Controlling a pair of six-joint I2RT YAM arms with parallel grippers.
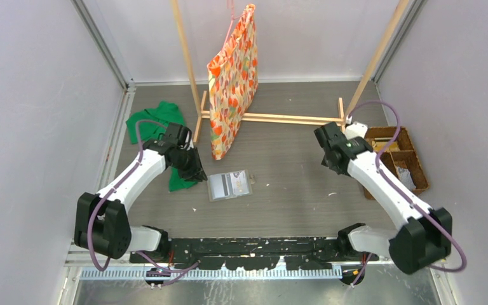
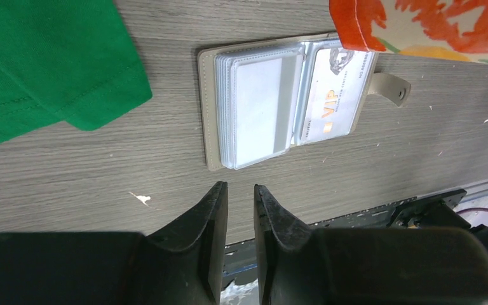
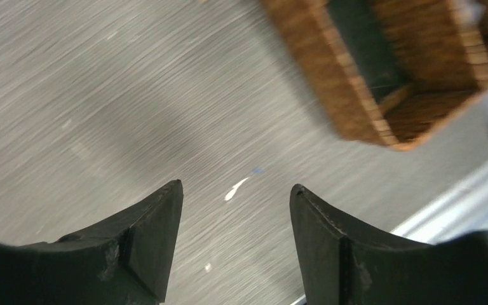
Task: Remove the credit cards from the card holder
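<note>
The card holder (image 1: pixel 229 185) lies spread on the floor near the middle, with clear sleeves on its left side. In the left wrist view a white card with VIP print (image 2: pixel 334 95) shows in its right half, and a snap tab sticks out beyond. My left gripper is part open above the floor just off the holder's near edge, nothing between its fingers. Far off to the right, my right gripper stands open over bare floor, also empty.
A woven box with compartments (image 1: pixel 398 143) stands at the right wall, beside the right arm. Green cloth (image 1: pixel 157 117) lies at the left. A flowered fabric (image 1: pixel 234 89) hangs from a wooden frame and overlaps the holder's corner in the left wrist view. The middle floor is clear except for the card holder.
</note>
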